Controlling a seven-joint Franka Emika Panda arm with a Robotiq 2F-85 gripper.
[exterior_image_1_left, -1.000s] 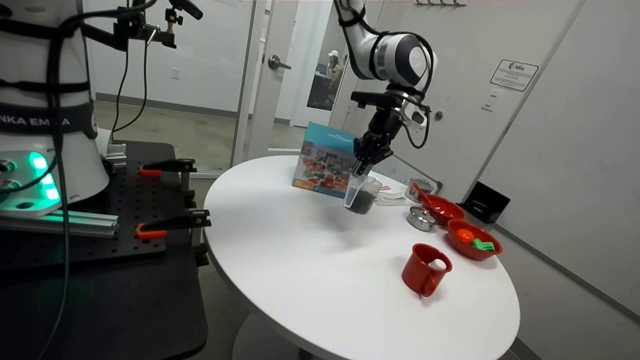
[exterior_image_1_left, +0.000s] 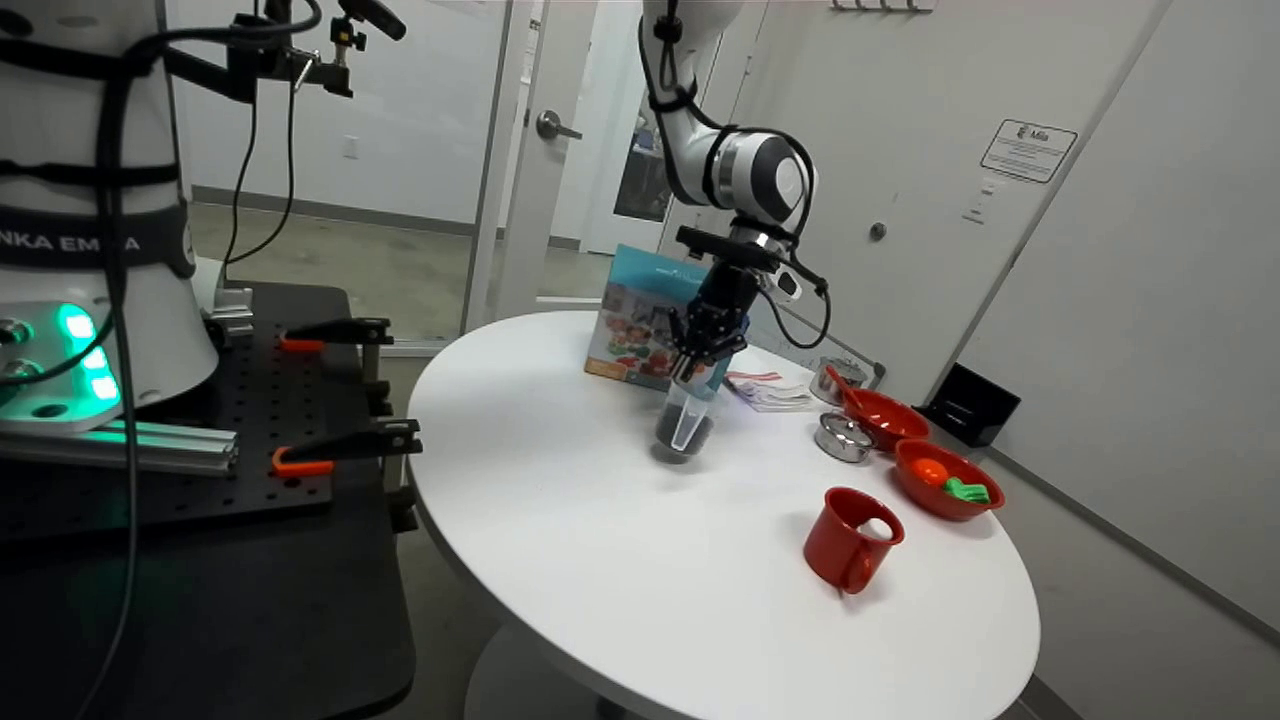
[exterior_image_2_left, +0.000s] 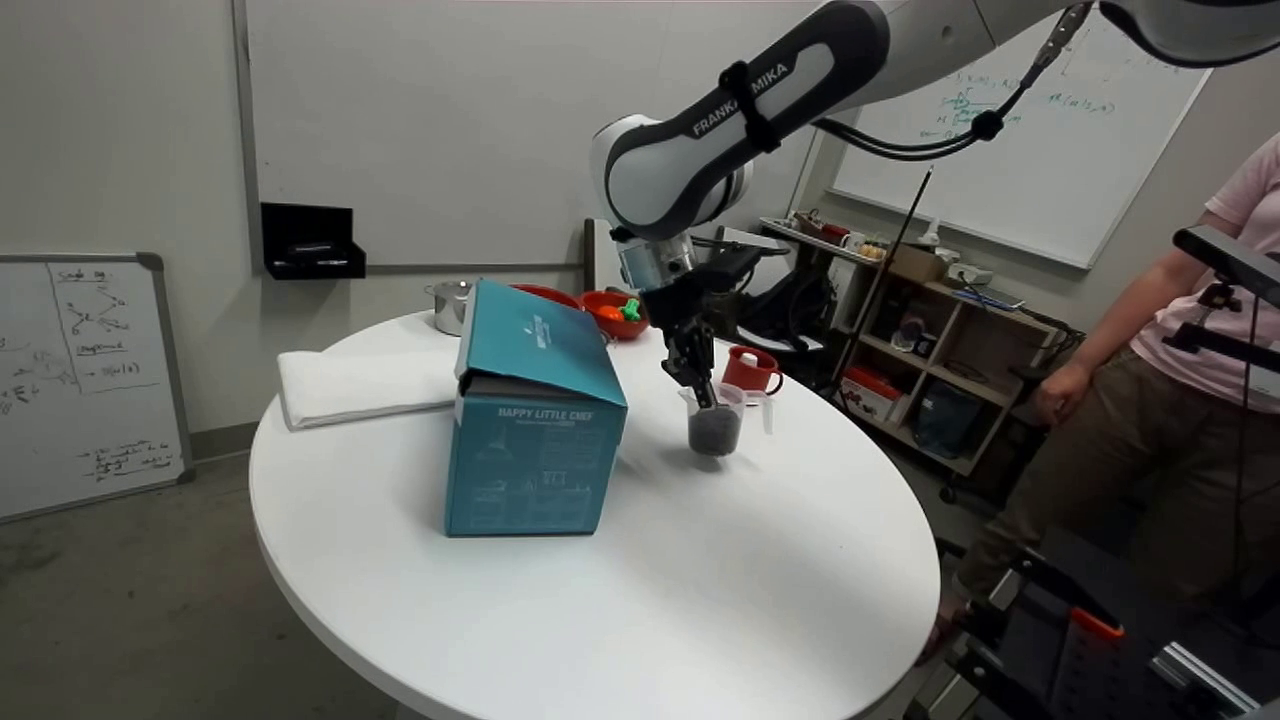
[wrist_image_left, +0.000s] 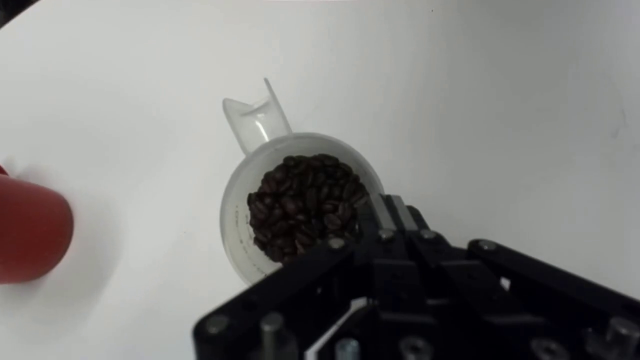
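Observation:
A clear plastic measuring cup (wrist_image_left: 240, 231) with a handle holds dark coffee beans (wrist_image_left: 303, 204). My gripper is shut on its rim, on the side away from the handle, with the thin wall between the fingers. In exterior view 1 the cup (exterior_image_1_left: 684, 422) hangs low under the gripper (exterior_image_1_left: 684, 367), close over the white table. Its shadow lies right beneath it; whether its base touches the table I cannot tell. Exterior view 2 shows the cup (exterior_image_2_left: 715, 422) nearly upright.
Nearby stands a red mug (exterior_image_1_left: 846, 540) with something white in it. A teal box (exterior_image_2_left: 534, 456) is behind the gripper. Red bowls (exterior_image_1_left: 948, 490), a metal pot (exterior_image_1_left: 843, 438) and folded cloth (exterior_image_1_left: 768, 391) line the far edge. The table's front (exterior_image_1_left: 624, 552) is clear.
Held from its rim, the cup has come down toward the table and slightly left in exterior view 1. It was tilted and is now closer to upright. The mug has not moved.

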